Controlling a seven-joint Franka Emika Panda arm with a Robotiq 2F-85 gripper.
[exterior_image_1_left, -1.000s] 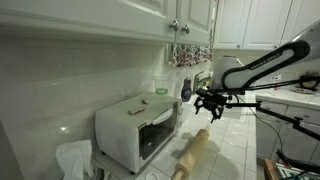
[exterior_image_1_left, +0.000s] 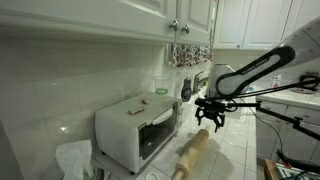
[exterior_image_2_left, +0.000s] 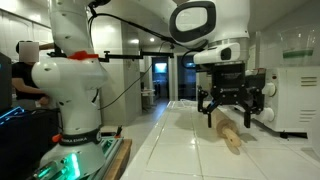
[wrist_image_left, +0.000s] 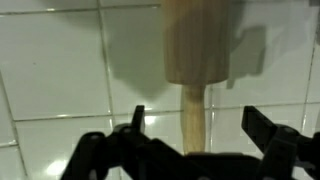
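Note:
A wooden rolling pin (exterior_image_1_left: 193, 152) lies on the white tiled counter in front of the toaster oven. Seen from the wrist, its thick barrel (wrist_image_left: 196, 40) runs down from the top edge and a thin handle (wrist_image_left: 194, 120) points toward my gripper. The fingers stand apart with the handle visible between them, lower down on the counter. In the second exterior view my open gripper (exterior_image_2_left: 230, 112) hangs above the counter, and part of the rolling pin (exterior_image_2_left: 229, 135) shows just behind and below it. Nothing is held.
A white toaster oven (exterior_image_1_left: 137, 131) stands against the tiled wall, beside the rolling pin. A crumpled white bag (exterior_image_1_left: 74, 158) lies at the near left. Cabinets (exterior_image_1_left: 190, 18) hang overhead. Bare counter (exterior_image_1_left: 235, 152) extends to the right of the pin.
My gripper has come down slightly toward the counter and the rolling pin's far end. The pin has not moved, and the fingers remain open.

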